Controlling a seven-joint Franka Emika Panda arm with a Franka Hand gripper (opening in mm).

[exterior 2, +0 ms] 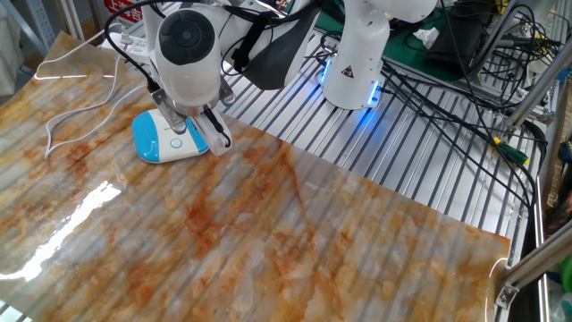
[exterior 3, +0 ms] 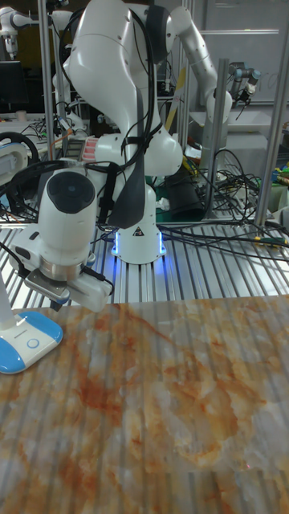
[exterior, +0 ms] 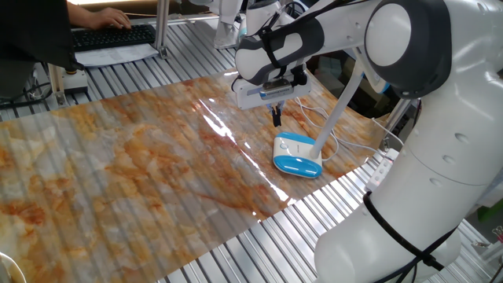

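Observation:
A desk lamp stands on the marbled sheet, its white and blue base flat and its pale stem leaning up to the right. On the base's top is a round button. Over the base's far edge hangs my gripper, pointing down, its dark fingers close together and nothing visible between them. A small gap seems to separate the fingertips from the base. From the opposite side, the lamp base is partly covered by the gripper body; in exterior view 3 the base sits at the left edge, beside the hand.
The marbled sheet is bare over most of its area. White cables trail behind the lamp. A person's hand rests on a keyboard at the far side. Slatted metal table surrounds the sheet.

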